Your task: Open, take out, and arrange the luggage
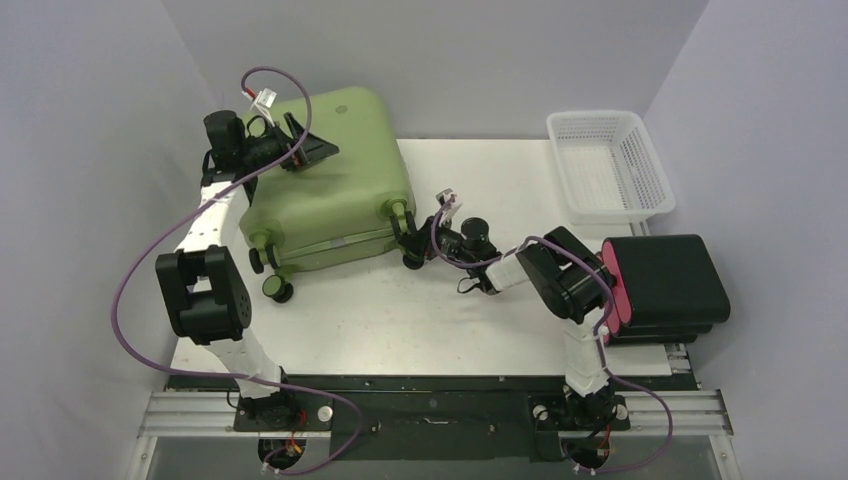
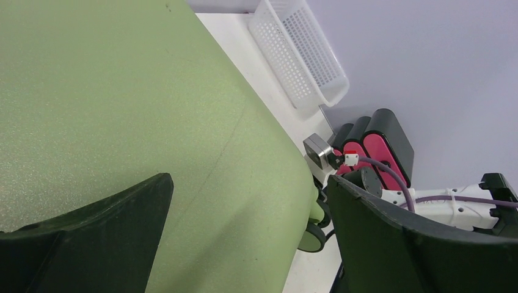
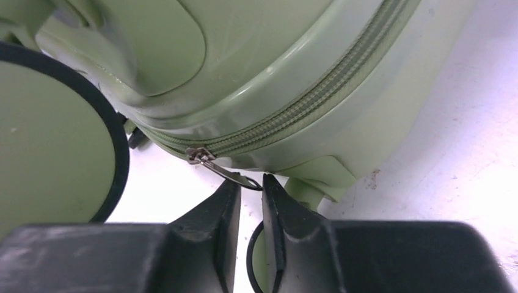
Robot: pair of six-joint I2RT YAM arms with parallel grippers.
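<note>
A large green suitcase (image 1: 335, 190) lies on its side at the back left, wheels toward the front. My left gripper (image 1: 300, 145) rests over its top, fingers apart; in the left wrist view the green shell fills the space between them. My right gripper (image 1: 420, 235) is at the suitcase's right front corner, by a wheel. In the right wrist view a metal zipper pull (image 3: 226, 171) on the zipper (image 3: 293, 116) reaches down to the narrowly spaced fingertips; whether they grip it is unclear.
A white basket (image 1: 605, 165) stands at the back right. A dark case with pink sides (image 1: 665, 285) sits at the right edge, beside the right arm. Table (image 1: 400, 330) is clear in front and middle.
</note>
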